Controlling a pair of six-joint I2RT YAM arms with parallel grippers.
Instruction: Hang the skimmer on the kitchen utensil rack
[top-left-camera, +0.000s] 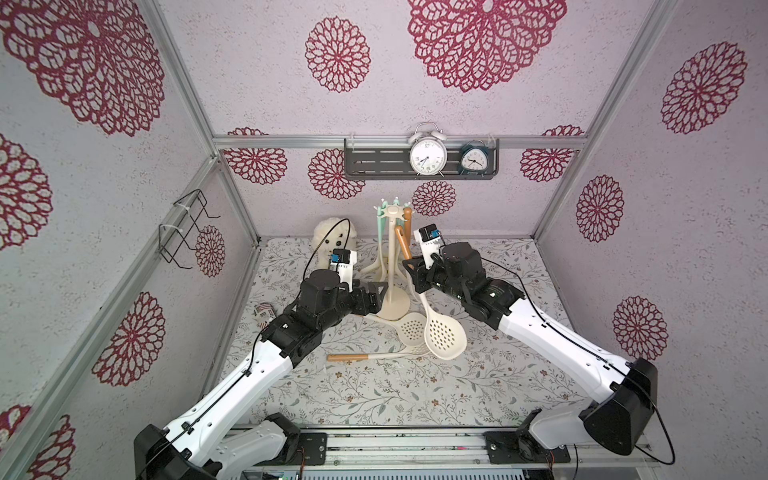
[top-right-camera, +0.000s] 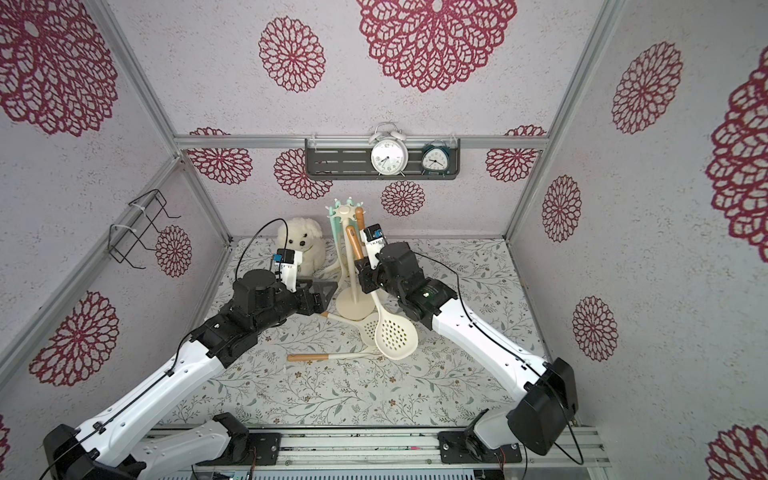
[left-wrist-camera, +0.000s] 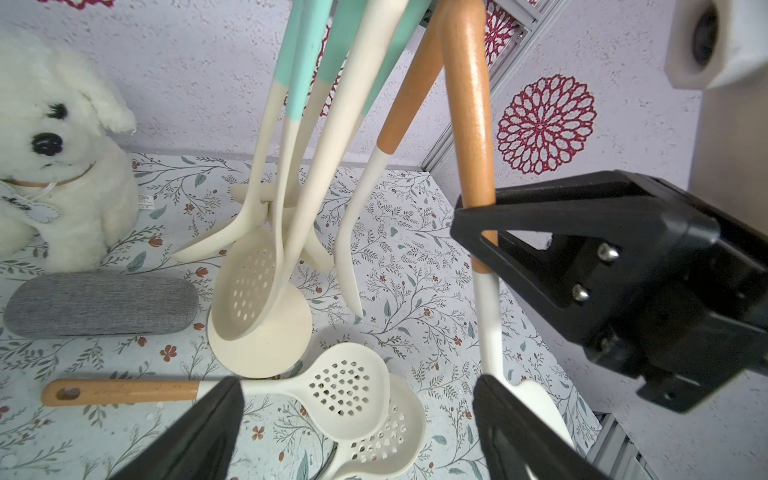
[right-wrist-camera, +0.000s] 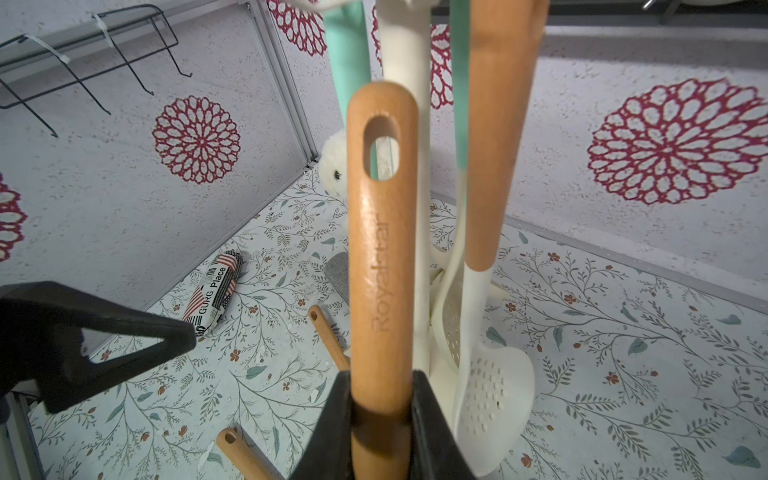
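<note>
My right gripper (top-left-camera: 413, 269) is shut on the wooden handle (right-wrist-camera: 382, 264) of a cream skimmer (top-left-camera: 445, 334). The skimmer slants, handle end up, its perforated head low toward the front. In the right wrist view the handle's oval hole faces the camera, in front of the utensil rack's post (right-wrist-camera: 404, 72). The cream rack (top-right-camera: 345, 211) stands upright, with mint-handled utensils (left-wrist-camera: 310, 60) and a wooden-handled one (right-wrist-camera: 500, 144) hanging on it. My left gripper (top-left-camera: 376, 297) stands open and empty, left of the post; its dark fingers (left-wrist-camera: 196, 436) flank the bottom of its wrist view.
Two skimmers lie on the table, one with its wooden handle (left-wrist-camera: 120, 391) pointing left and its head over the other's head (left-wrist-camera: 400, 440). A white plush dog (left-wrist-camera: 64, 152) sits back left beside a grey cylinder (left-wrist-camera: 100, 305). A shelf (top-left-camera: 376, 164) with clocks hangs above.
</note>
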